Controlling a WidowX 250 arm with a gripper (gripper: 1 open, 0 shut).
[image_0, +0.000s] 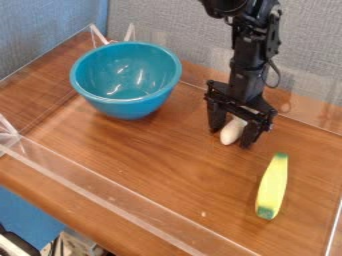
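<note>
My black gripper is low over the wooden table at the back right, its fingers around a white oblong object that sits at table level. Whether the fingers press on it cannot be told. A teal bowl stands at the back left, apart from the gripper. A yellow corn-like object with green ends lies at the front right.
The wooden tabletop is otherwise clear in the middle and front. Clear low walls edge it, with a grey padded wall behind.
</note>
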